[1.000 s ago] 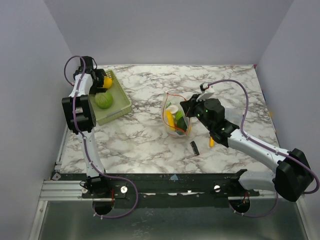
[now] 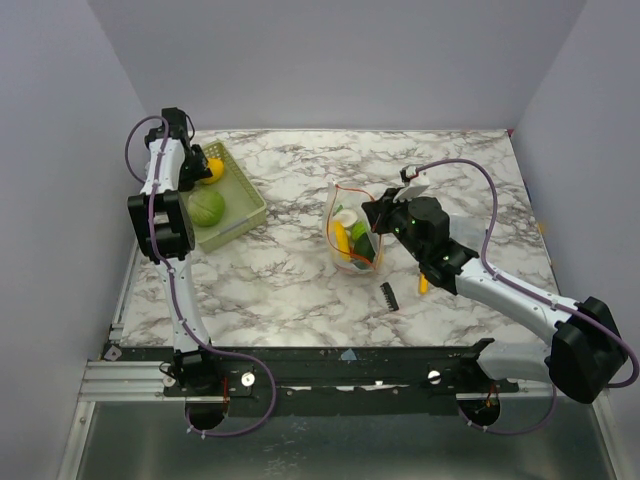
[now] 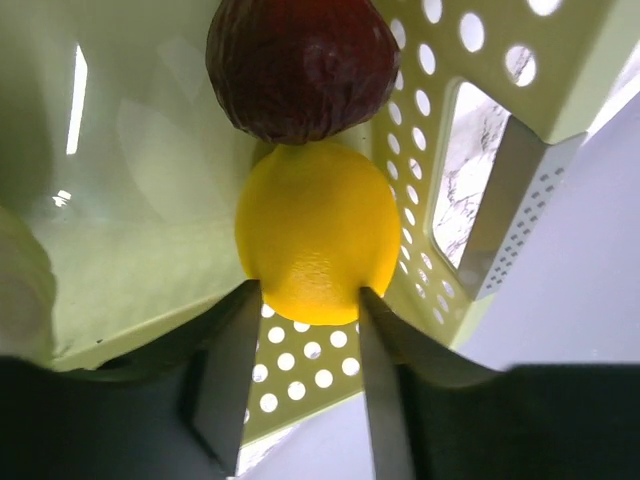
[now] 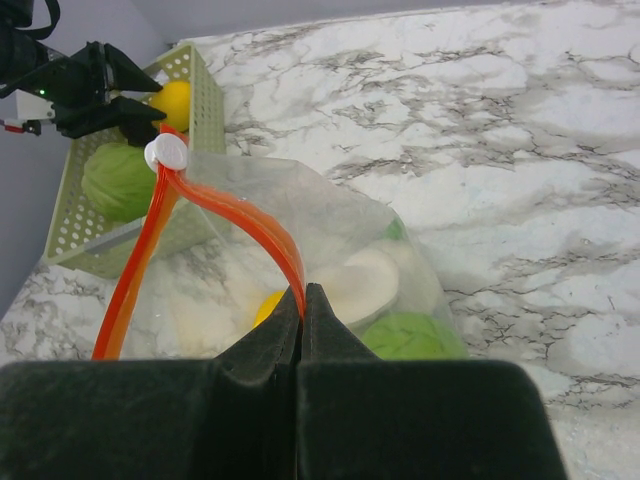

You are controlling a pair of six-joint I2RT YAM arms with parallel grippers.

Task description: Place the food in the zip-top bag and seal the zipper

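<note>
In the left wrist view my left gripper is part open around the near end of a yellow fruit (image 3: 318, 225), which lies beside a dark red fruit (image 3: 300, 60) in the green basket (image 2: 250, 215). A cabbage-like green ball (image 2: 207, 207) lies nearer in the basket. My right gripper (image 2: 372, 210) is shut on the orange-zippered edge of the clear bag (image 4: 230, 225), which stands open with a yellow item (image 2: 338, 238), white round pieces (image 4: 355, 285) and green items (image 4: 410, 338) inside.
A small dark comb-like object (image 2: 389, 296) lies in front of the bag. A yellow object (image 2: 423, 285) is partly under the right arm. The marble table (image 2: 280, 170) is clear between basket and bag.
My left gripper has shifted slightly left at the basket's back corner over the last second. The right arm and bag have not moved.
</note>
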